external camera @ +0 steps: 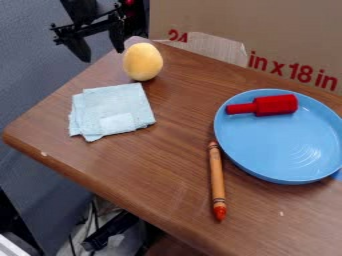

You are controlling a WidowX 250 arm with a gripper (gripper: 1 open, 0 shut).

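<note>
My black gripper (94, 38) hangs at the upper left, over the far-left edge of the wooden table, its fingers spread apart with nothing visible between them. To its right a yellow egg-shaped object (143, 62) rests near the back of the table. A folded pale blue cloth (110, 110) lies left of centre. On the right a blue plate (283, 150) holds a red rolling-pin-like object (271, 104). An orange crayon (217, 185) lies left of the plate, pointing toward the front.
A cardboard box (254, 45) stands along the back. The middle of the table (147, 170) is bare. Dark floor space and equipment show beyond the left edge.
</note>
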